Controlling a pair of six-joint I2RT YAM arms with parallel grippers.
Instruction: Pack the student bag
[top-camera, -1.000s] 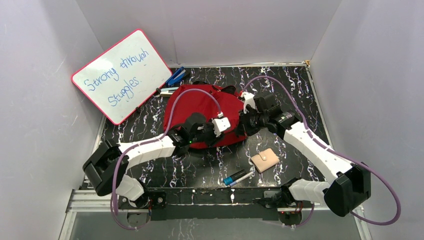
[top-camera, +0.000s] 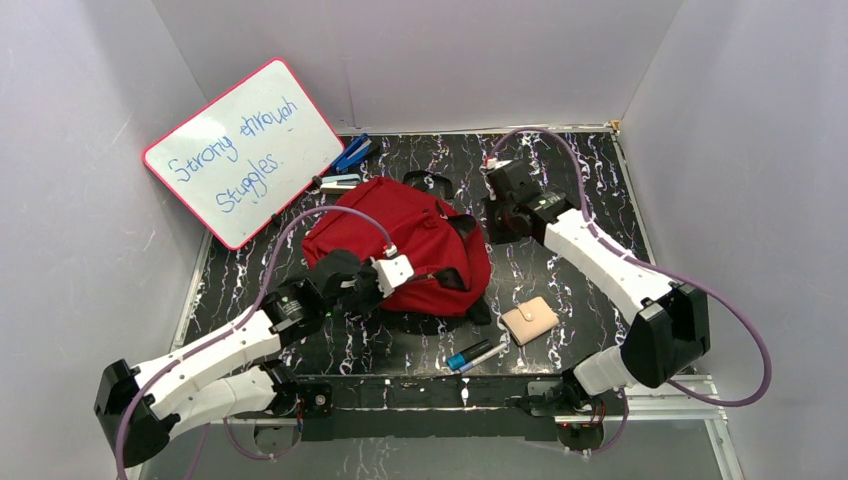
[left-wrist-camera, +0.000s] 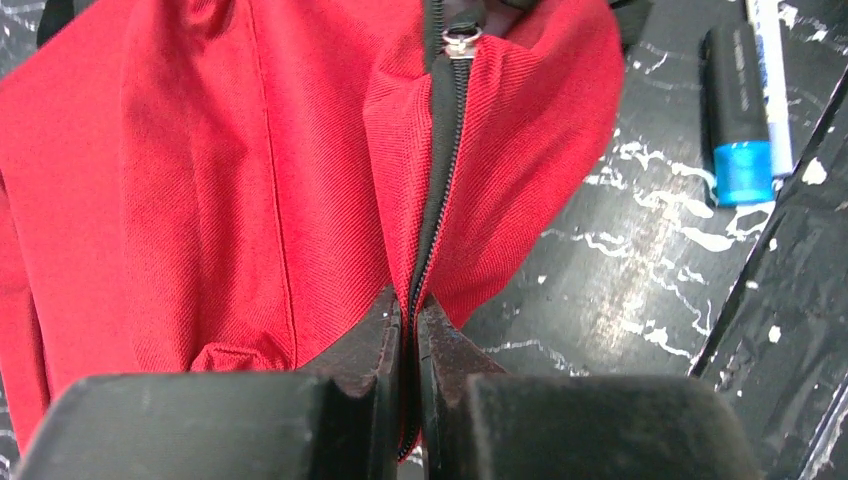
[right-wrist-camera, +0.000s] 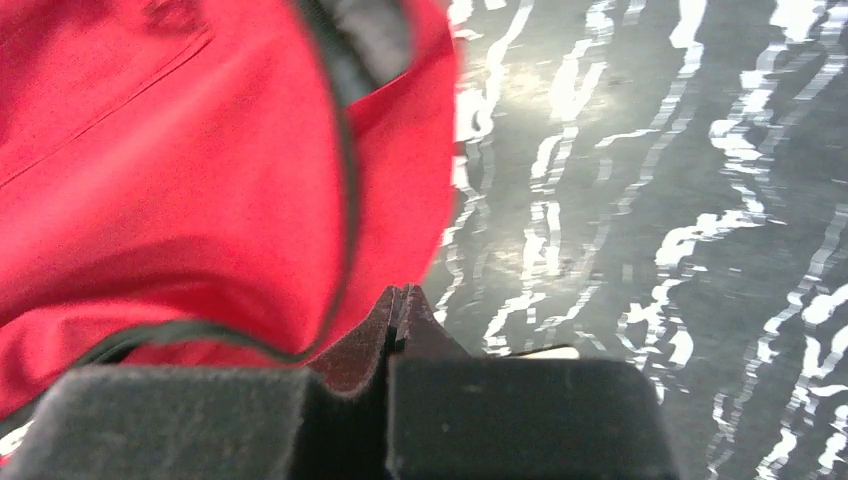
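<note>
The red bag (top-camera: 400, 228) lies in the middle of the table, its near side pulled toward the front left. In the left wrist view, my left gripper is shut on the bag's zipper edge, black zipper tape (left-wrist-camera: 436, 190) running up from between its fingers to a metal zipper pull (left-wrist-camera: 461, 44). To the right of the bag is my right gripper (top-camera: 497, 232). In the right wrist view its fingertips (right-wrist-camera: 380, 315) meet, with nothing showing between them; the bag's fabric (right-wrist-camera: 250, 190) lies beyond, on the left side.
A beige wallet (top-camera: 530, 320), a blue-capped marker (top-camera: 468, 355) and a slim pen (top-camera: 483, 358) lie near the front edge. At the back left, a whiteboard (top-camera: 245, 150) stands beside blue stationery (top-camera: 356, 152). Bare table (top-camera: 580, 290) shows at the right.
My left gripper moved left and nearer the front, drawing the bag's edge along. The right gripper shifted slightly toward the back, and a gap has opened between it and the bag.
</note>
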